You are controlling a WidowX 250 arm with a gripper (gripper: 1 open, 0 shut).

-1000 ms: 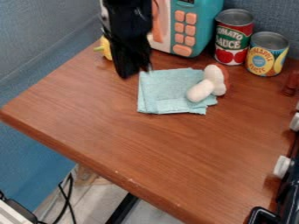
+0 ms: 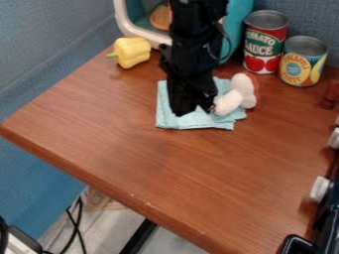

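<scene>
My black gripper [image 2: 193, 97] is low over the light blue cloth [image 2: 181, 116] on the wooden table, its tip at or just above the cloth; whether the fingers are open or shut is unclear. A white toy [image 2: 233, 98] with a reddish end lies on the cloth's right side, just right of the gripper.
A tomato sauce can [image 2: 264, 45] and a yellow can [image 2: 302, 63] stand at the back right. A teal toy appliance [image 2: 138, 14] and a yellow toy [image 2: 130, 51] sit at the back left. A black device [image 2: 322, 218] lines the right edge. The front left is clear.
My gripper has come down and to the right from the back left onto the cloth area. The objects on the table look unmoved.
</scene>
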